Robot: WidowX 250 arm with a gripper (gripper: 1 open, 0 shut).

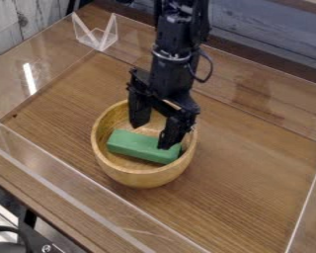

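Observation:
My gripper (pixel 155 119) is open and has its fingers down inside a tan bowl (pixel 143 174) in the middle of the table. A green rectangular block (pixel 142 147) lies in the bowl, just below the fingers and partly under the nearer one. Whether the fingers touch the block I cannot tell.
The wooden table (pixel 240 178) has free room left and right of the bowl. Clear plastic pieces stand at the back left (pixel 95 32) and left edge. A black cable lies at the bottom left corner.

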